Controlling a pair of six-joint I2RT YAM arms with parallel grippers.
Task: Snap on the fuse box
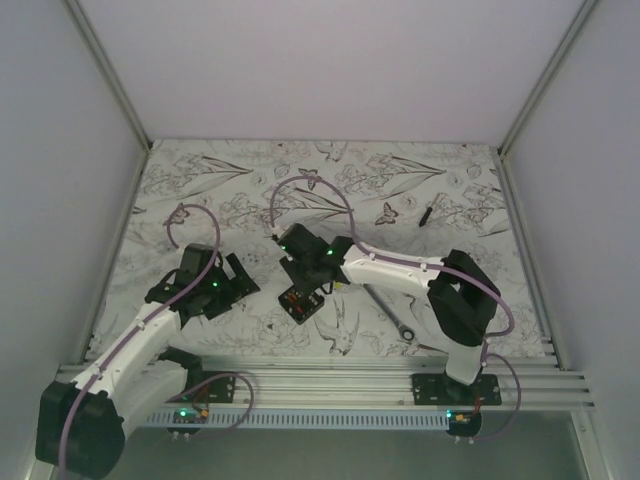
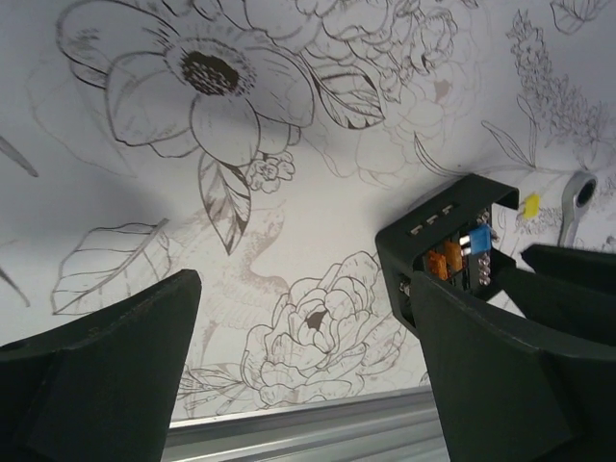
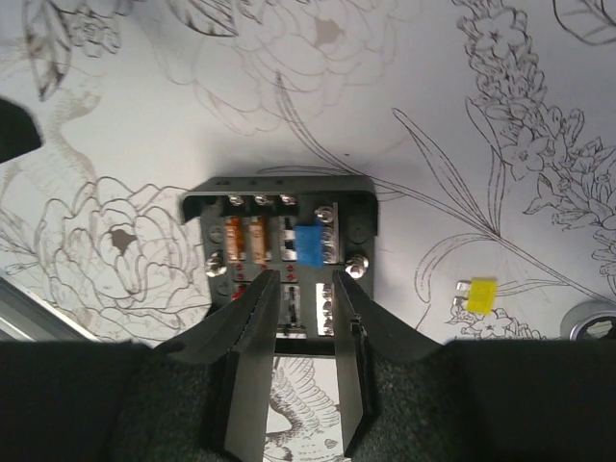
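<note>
The black fuse box lies open on the floral mat, holding orange, blue and red fuses and metal posts. A yellow fuse with metal prongs lies loose to its right in the right wrist view. My right gripper hangs over the box; its fingertips are close together over the lower middle, with nothing visible held, and their exact opening is hard to judge. My left gripper stands wide open and empty, left of the box.
A wrench lies right of the box, and a black pen-like object at the back right. The back of the mat is mostly clear. Metal rails run along the front edge.
</note>
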